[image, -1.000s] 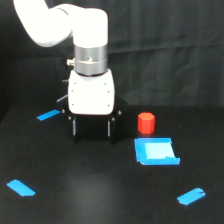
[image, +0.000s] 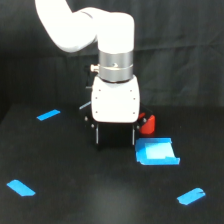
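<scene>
A small red block (image: 148, 125) rests on the dark table, right of centre, its left part hidden behind my gripper. My gripper (image: 115, 142) hangs just left of the block, its dark fingers well apart with nothing visible between them. The fingertips are hard to make out against the black table. To the right lies a square (image: 157, 151) with a blue border and a pale middle, in front of the block and apart from it.
Blue strips mark the table at back left (image: 48, 115), front left (image: 20, 188) and front right (image: 191, 196). A dark curtain (image: 180, 50) hangs behind. The front middle of the table is clear.
My arm and gripper have moved to the right, towards the red block, and now cover part of it. The blue-bordered square has not moved.
</scene>
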